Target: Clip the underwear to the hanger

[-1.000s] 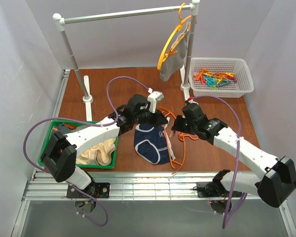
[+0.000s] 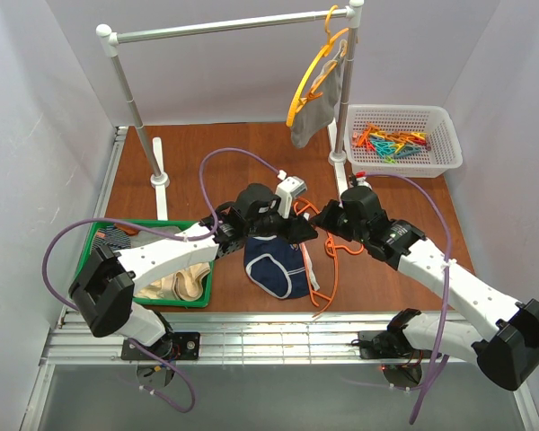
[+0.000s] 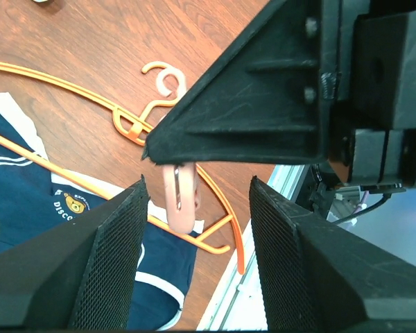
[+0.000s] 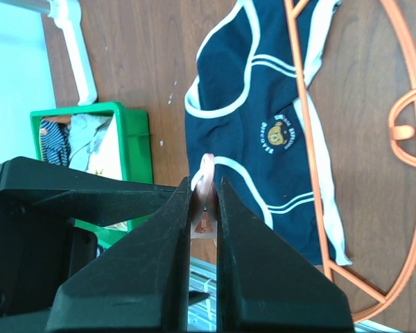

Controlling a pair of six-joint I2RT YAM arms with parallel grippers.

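Navy underwear (image 2: 274, 274) with white trim and a bear print lies on the table under an orange hanger (image 2: 335, 278), whose bar crosses the cloth along its white waistband (image 4: 317, 152). My right gripper is shut on a pale pink clip (image 3: 180, 198), held upright above the underwear. My left gripper stands open around that clip, its two fingers either side of it, apparently not closed on it. In the top view both grippers meet above the hanger and hide part of it.
A green bin (image 4: 135, 139) of clothes sits at left, a white basket (image 2: 440, 144) of coloured clips at back right. A rack (image 2: 207, 25) stands behind, bearing a yellow hanger (image 2: 298, 90) with grey cloth (image 2: 310, 126). Wooden table (image 2: 422, 233) is bare at right.
Over the last second both arms have moved together, the left toward the right and the right slightly rightward and down in the top view, bringing the grippers close.
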